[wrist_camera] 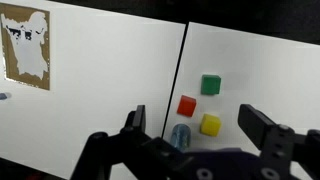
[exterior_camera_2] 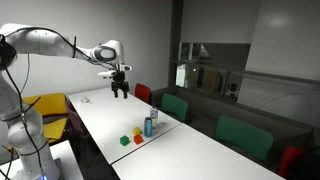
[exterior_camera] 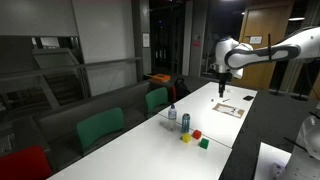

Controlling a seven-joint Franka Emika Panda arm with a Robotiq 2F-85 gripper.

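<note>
My gripper shows at the bottom of the wrist view, its dark fingers spread wide apart with nothing between them up close. In the second exterior view the gripper (exterior_camera_2: pixel 120 88) hangs high above the white table, well apart from everything on it. Below lie a green cube (wrist_camera: pixel 211 85), a red cube (wrist_camera: pixel 187 106) and a yellow cube (wrist_camera: pixel 210 125), close together but separate. A dark blue can (wrist_camera: pixel 180 138) stands beside them, partly behind the gripper in the wrist view. Near the can (exterior_camera_2: pixel 148 127) is a pale bottle (exterior_camera_2: pixel 154 113) with a dark top.
A brown board with a white shape (wrist_camera: pixel 27 45) lies flat at the wrist view's left. A dark seam (wrist_camera: pixel 178 75) divides the white table (exterior_camera: pixel 130 150). Green chairs (exterior_camera: pixel 100 126) line one long side. Wide stretches of tabletop are bare.
</note>
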